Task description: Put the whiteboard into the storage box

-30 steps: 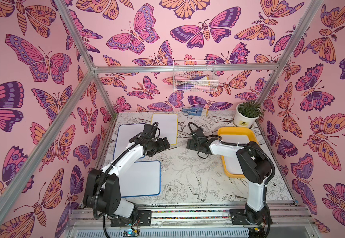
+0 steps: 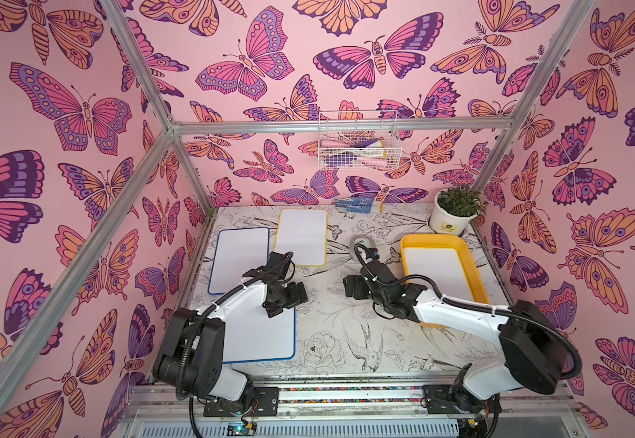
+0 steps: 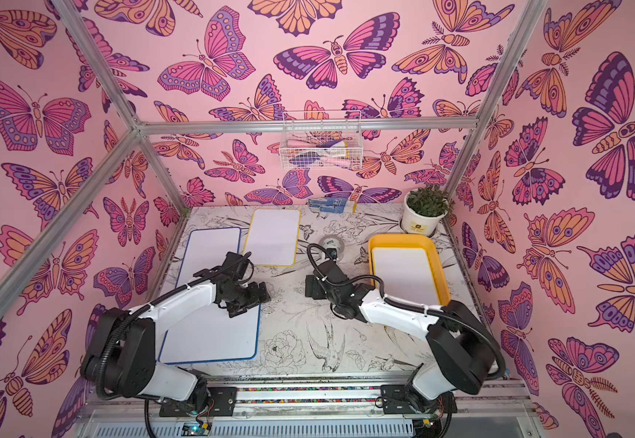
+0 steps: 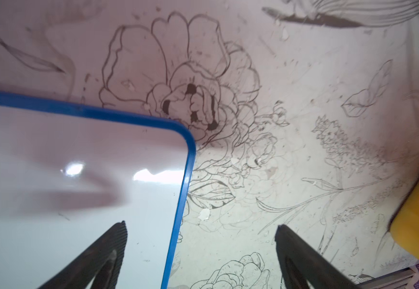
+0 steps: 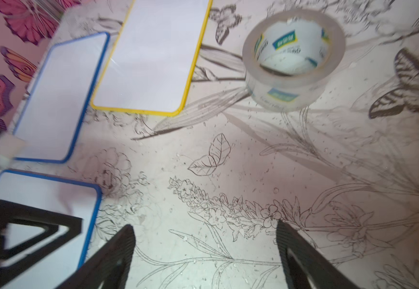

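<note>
Three whiteboards lie flat on the table: a blue-edged one (image 2: 259,341) at the front left, another blue-edged one (image 2: 238,252) behind it, and a yellow-edged one (image 2: 303,232) at the back. The yellow storage box (image 2: 406,243) stands on the right; a white panel (image 2: 438,271) lies in it. My left gripper is open above the front board's right edge, nothing between its fingers. Over bare table, left of the box, my right gripper is also open and empty. The left arm covers part of the front board.
A roll of clear tape (image 5: 291,62) stands on the table behind my right gripper. At the back are a blue packet (image 2: 354,205) and a potted plant (image 2: 451,219). A wire basket (image 2: 359,154) hangs on the wall. The table's front middle is free.
My left gripper has moved toward the front of the table, from beside the yellow-edged board to the front board. The right arm has swung outward and its gripper has shifted slightly toward the front.
</note>
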